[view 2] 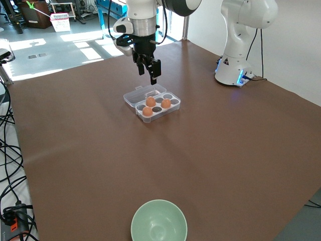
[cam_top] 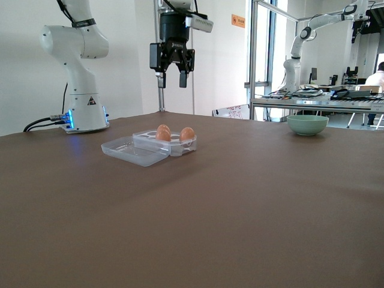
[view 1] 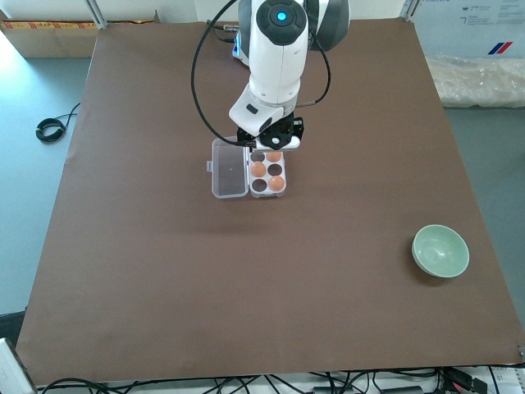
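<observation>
An open clear plastic egg carton (view 1: 267, 185) sits on the brown table with its lid flat to one side; it holds several brown eggs (cam_top: 187, 134), and some cups are empty. My black gripper (cam_top: 172, 77) hangs above the carton, pointing down, its two fingers apart with nothing seen between them. In the left view it partly hides the back end of the carton; in the right view it is just above and behind the eggs (view 2: 150, 102).
A pale green bowl (view 1: 440, 250) stands on the right side of the table in the left view, well apart from the carton. The rest of the brown tabletop (view 2: 150, 150) is clear. Cables lie beyond the table edge.
</observation>
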